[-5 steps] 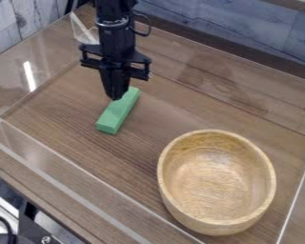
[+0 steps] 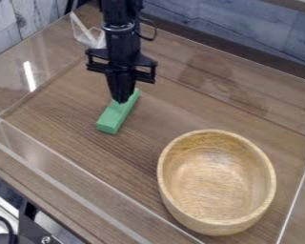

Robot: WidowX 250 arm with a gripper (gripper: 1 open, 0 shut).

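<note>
A green oblong block point(image 2: 115, 116) lies on the wooden table at the middle left. The black gripper point(image 2: 119, 93) hangs just above the block's far end, pointing down; whether its fingers are apart is too small to tell. A large tan bowl point(image 2: 216, 181) stands at the lower right.
The wooden table point(image 2: 66, 143) is bare to the left of the block and behind the bowl. Walls run along the back. A dark cable point(image 2: 0, 225) lies at the lower left corner, off the table.
The gripper and arm have shifted very slightly to the right and down. The block and bowl have not moved.
</note>
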